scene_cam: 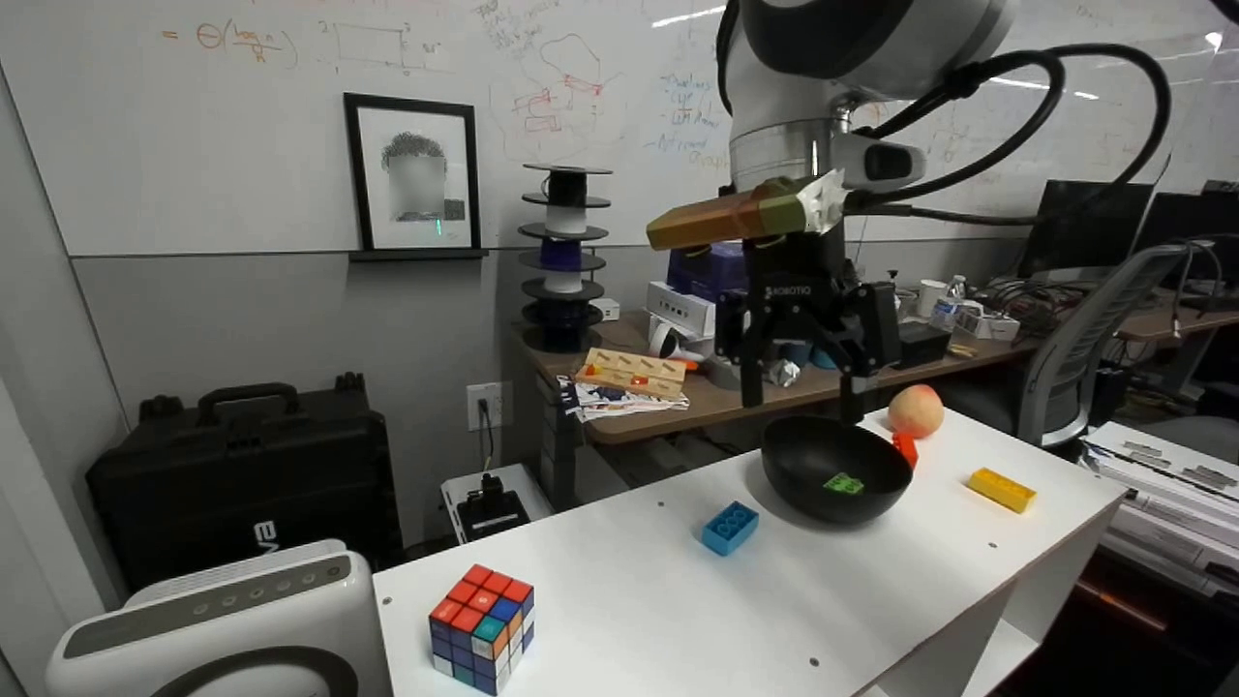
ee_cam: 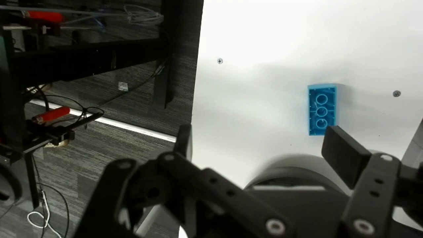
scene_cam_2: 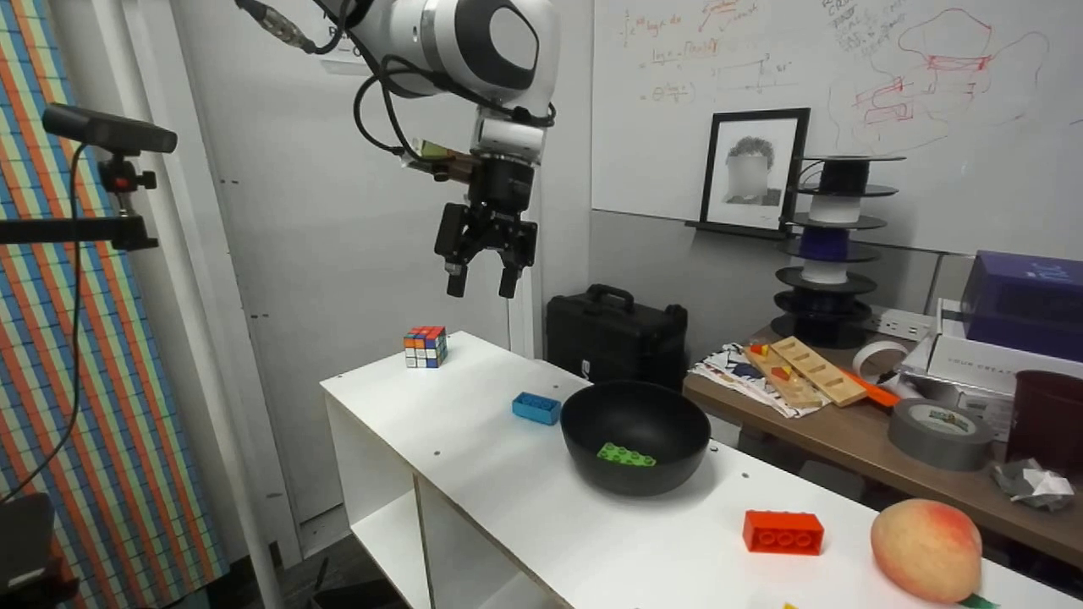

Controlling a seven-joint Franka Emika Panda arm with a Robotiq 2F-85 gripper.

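My gripper [scene_cam: 803,393] stands open, pointing down, with nothing between its fingers. In exterior view 2 the gripper [scene_cam_2: 482,284] hangs well above the white tabletop, between the puzzle cube and the bowl. The black bowl [scene_cam_2: 650,478] holds a green brick [scene_cam_2: 625,456] on its floor. Beside the bowl a blue brick [scene_cam: 729,529] lies on the table. The wrist view shows this blue brick [ee_cam: 322,99] hollow side up, ahead of the right finger [ee_cam: 345,155] and apart from it. A dark rounded shape, partly hidden by the gripper, fills the lower middle there.
A puzzle cube [scene_cam: 483,628] sits at one end of the table. Past the bowl are a red brick [scene_cam_2: 783,533], a peach [scene_cam_2: 926,551] and a yellow brick [scene_cam: 1001,489]. Bare tabletop stretches between cube and blue brick. A cluttered desk [scene_cam: 720,410] stands behind.
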